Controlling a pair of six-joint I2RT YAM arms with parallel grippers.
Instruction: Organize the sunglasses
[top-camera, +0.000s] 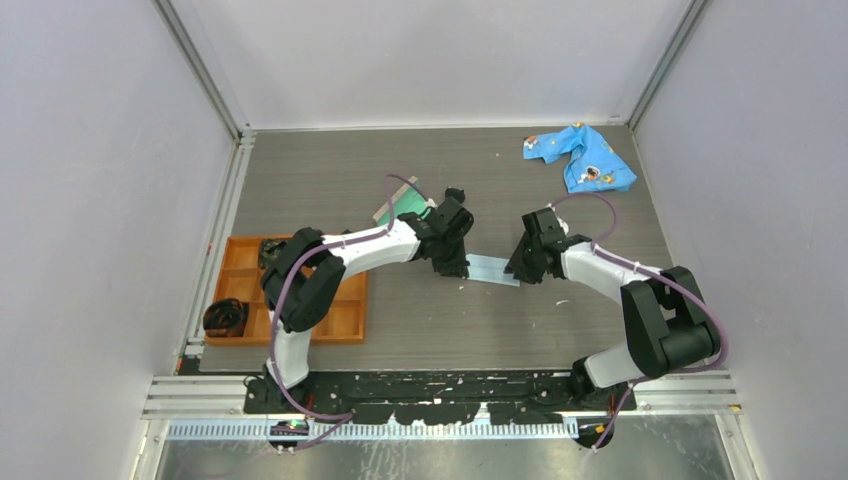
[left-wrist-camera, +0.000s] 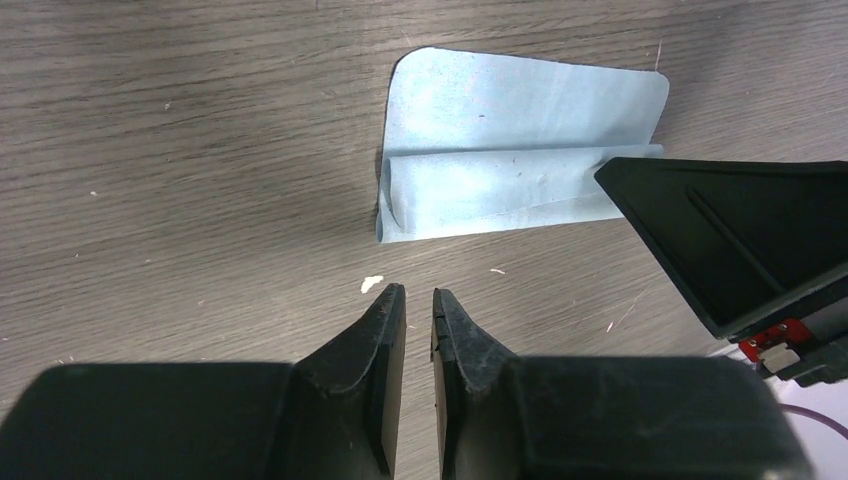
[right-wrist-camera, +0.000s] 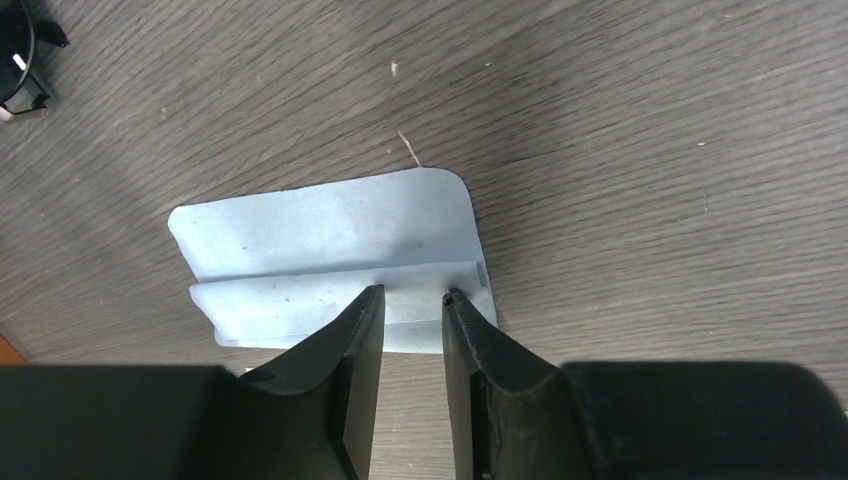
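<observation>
A pale blue cloth, partly folded over, lies flat mid-table. My left gripper hangs near the cloth's left end, its fingers slightly apart and bare table showing between them. Over the right part of the cloth is my right gripper, open, the cloth visible through its gap. The right arm's black finger juts across the cloth in the left wrist view. A small black object lies behind the left arm. At the right wrist view's corner shows a glossy dark lens-like piece, probably the sunglasses, mostly cut off.
An orange-brown compartment tray stands at the left, partly under the left arm, holding a dark bundle. A green item lies behind that arm. A blue patterned cloth sits at back right. The front middle is clear.
</observation>
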